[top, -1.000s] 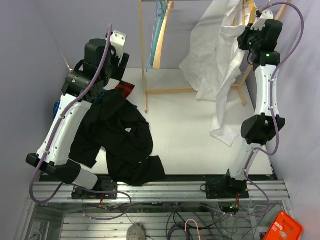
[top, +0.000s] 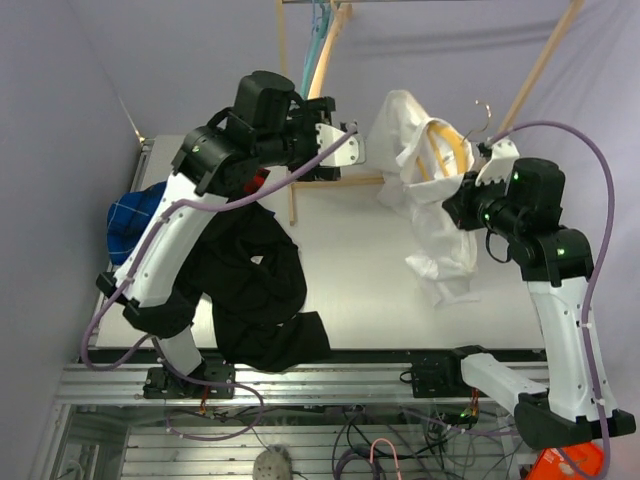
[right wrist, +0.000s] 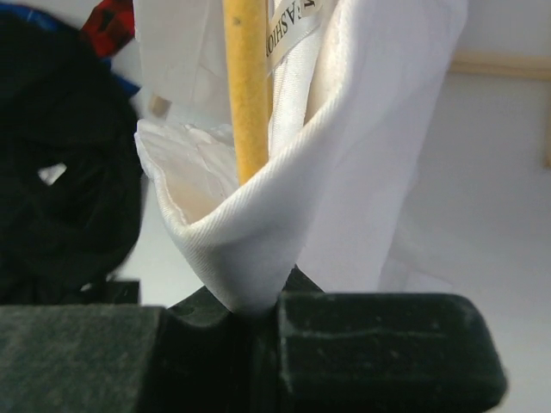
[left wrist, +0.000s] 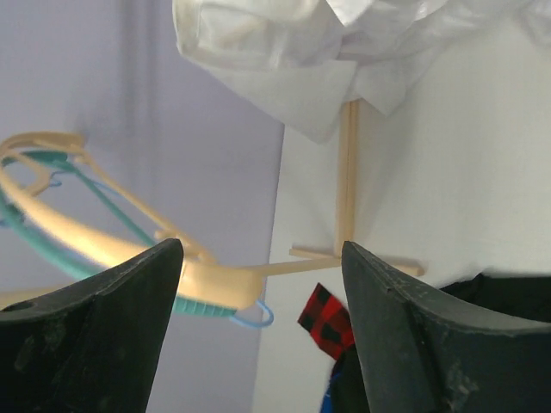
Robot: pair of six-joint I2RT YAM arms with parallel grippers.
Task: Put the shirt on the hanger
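A white shirt (top: 440, 215) hangs bunched at the right in the top view, held up by my right gripper (top: 468, 203). In the right wrist view that gripper is shut on the shirt's collar edge (right wrist: 258, 219). A yellow wooden hanger (right wrist: 248, 90) runs down inside the collar; its metal hook (top: 484, 115) shows above in the top view. My left gripper (top: 335, 160) stands open to the left of the shirt. In the left wrist view nothing lies between its fingers, and the shirt (left wrist: 267, 43) is beyond them.
Wooden and teal hangers (left wrist: 129, 249) hang from the rack near my left gripper. A black garment (top: 255, 270) lies on the table's left, with blue plaid (top: 135, 220) and red plaid cloth (left wrist: 327, 318) beside it. The table's front middle is clear.
My right gripper has come down towards the front and left, bringing shirt and hanger off the rack's height. The left gripper has swung right, towards the shirt.
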